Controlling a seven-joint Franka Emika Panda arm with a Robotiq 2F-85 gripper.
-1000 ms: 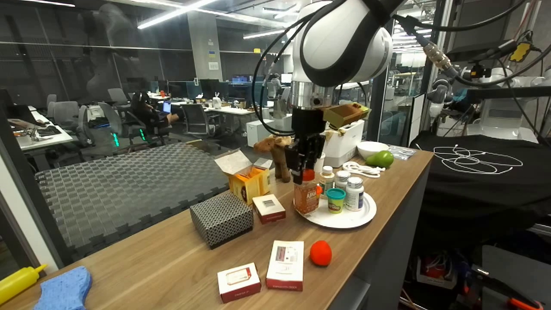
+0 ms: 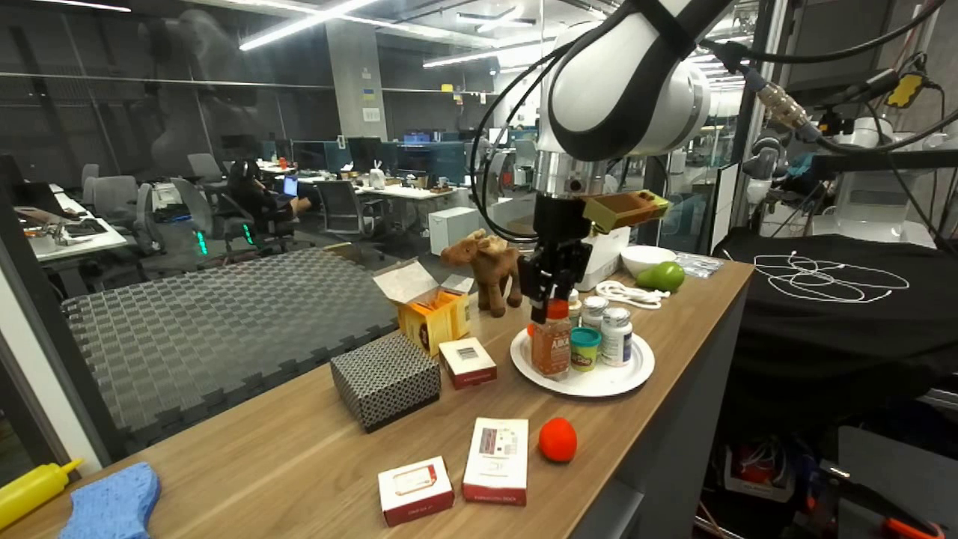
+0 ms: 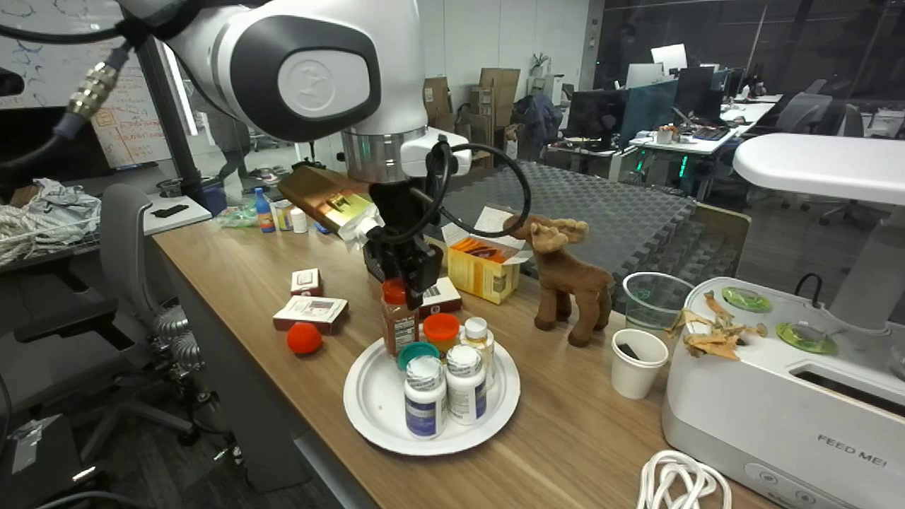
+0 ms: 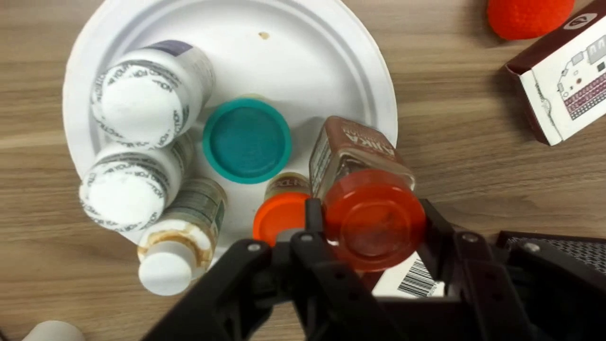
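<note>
My gripper is shut on the red lid of a clear, square-sided spice jar (image 2: 550,349) with reddish-brown contents. In the wrist view the jar (image 4: 363,145) is at the right side of the white paper plate (image 4: 289,62), over its rim area. Whether its base touches the plate cannot be told. Sharing the plate are a teal-lidded tub (image 4: 247,140), an orange-lidded container (image 4: 282,215), two white-capped bottles (image 3: 424,399) and a smaller bottle with a white cap (image 3: 476,332).
Near the plate lie a red ball (image 2: 557,440), several white-and-maroon boxes (image 2: 496,458) and a patterned dark box (image 2: 386,377). Behind stand an open yellow box (image 2: 435,316) and a plush moose (image 3: 566,284). The table's front left holds a blue sponge and a yellow squeeze bottle.
Gripper and jar have moved right in exterior view 1, from the plate's left edge further over the plate. The jar now hides most of the orange-lidded container there.
</note>
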